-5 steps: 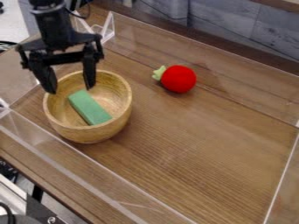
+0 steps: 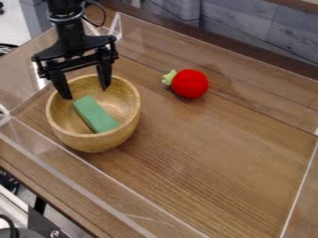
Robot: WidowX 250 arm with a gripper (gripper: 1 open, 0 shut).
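Observation:
My black gripper stands open above the back left of a wooden bowl, its fingers spread wide and pointing down. A green rectangular block lies inside the bowl, below and in front of the gripper. To the right, on the wooden table, sits a red round object with a small green top, like a tomato or strawberry.
The wooden table is otherwise clear across the right and front. A grey wall runs along the back right. Cables and a pale surface show at the left edge.
The gripper has lowered and moved slightly right, toward the bowl. The green block and red object look unmoved.

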